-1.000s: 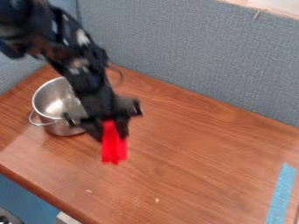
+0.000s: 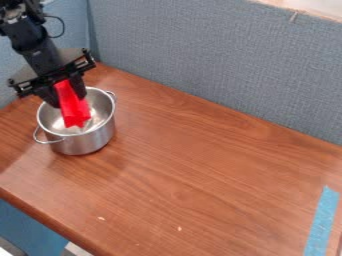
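Observation:
A red block point(image 2: 74, 105) is held upright in my gripper point(image 2: 66, 83), which is shut on it at its upper end. The block hangs inside or just over the mouth of a steel pot point(image 2: 94, 140) with wire handles, at the left of the wooden table. Whether its lower end touches the pot's bottom cannot be told.
Grey padded walls point(image 2: 214, 70) bound the table at the back and left. A light blue strip point(image 2: 319, 220) lies at the right edge. The middle and front of the table are clear.
My gripper has moved left and back from the middle of the table with the red block, which is now at the pot's opening.

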